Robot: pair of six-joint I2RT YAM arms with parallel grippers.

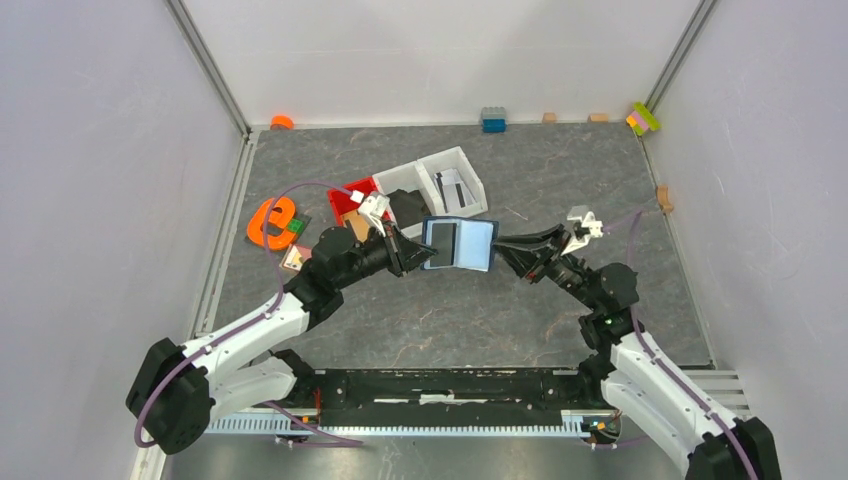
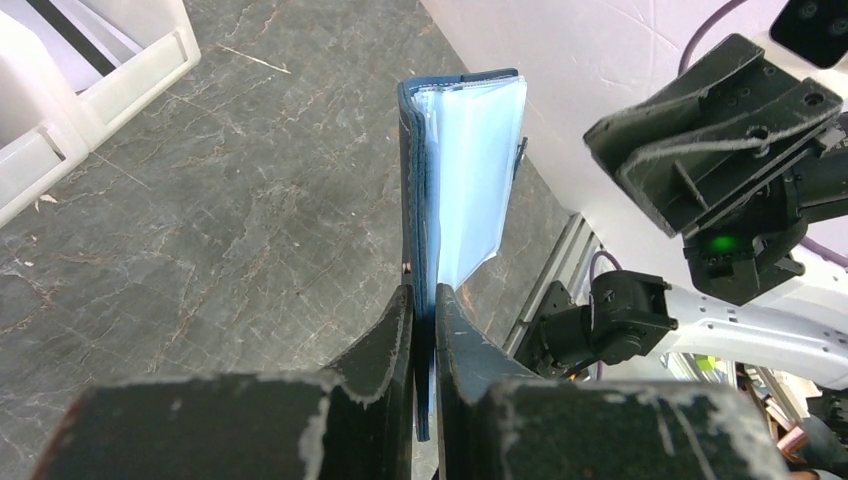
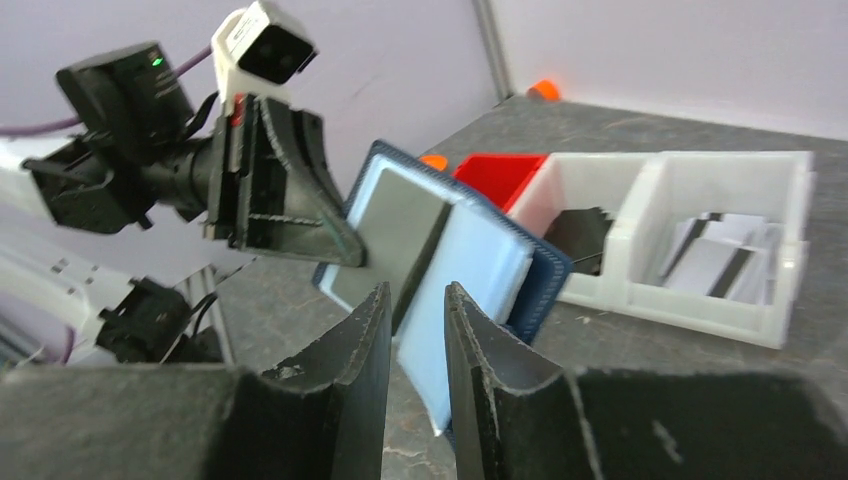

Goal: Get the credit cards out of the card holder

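Observation:
The dark blue card holder [image 1: 472,243] hangs open above the floor mat, showing a light blue sleeve and a dark grey panel. My left gripper is shut on its edge, which runs down between the fingers. My right gripper stands partly open just right of the holder in the top view; in its own wrist view the holder [image 3: 466,275] lies beyond the fingertips, with nothing visibly held. I cannot tell how many cards are in the sleeves.
A white two-compartment box [image 1: 470,205] with dark and pale items stands behind the holder, beside a red tray [image 1: 340,200]. An orange object [image 1: 258,225] lies at the left. The mat is clear at front, with small blocks along the back edge and at back right.

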